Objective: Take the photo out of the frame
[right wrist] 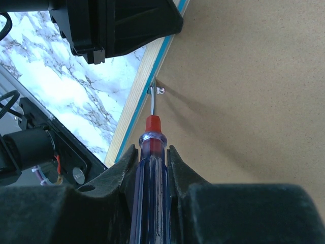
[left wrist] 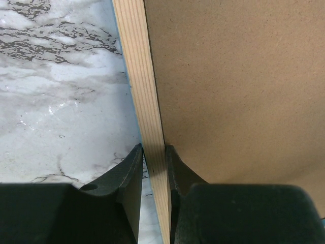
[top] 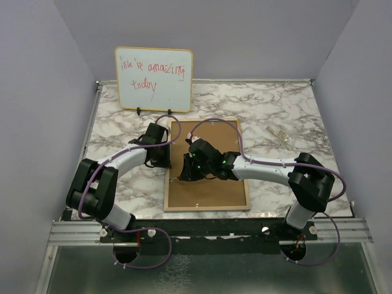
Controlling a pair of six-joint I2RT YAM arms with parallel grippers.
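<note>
The photo frame lies back side up, its brown backing board [top: 208, 195] ringed by a pale wooden border [top: 247, 196]. In the left wrist view, my left gripper is shut on the frame's left wooden edge [left wrist: 139, 76], one finger on each side. My right gripper is shut on a screwdriver [right wrist: 152, 173] with a clear handle and red collar. The screwdriver's tip touches or nearly touches a small metal clip [right wrist: 159, 90] at the inner side of that edge. Any photo is hidden beneath the backing.
A whiteboard with red writing [top: 154, 79] stands behind the frame. A clear bag of small pieces [top: 282, 137] lies on the marble table [top: 282, 104] at right. In the right wrist view, the left gripper's finger [right wrist: 147, 30] is close above the clip.
</note>
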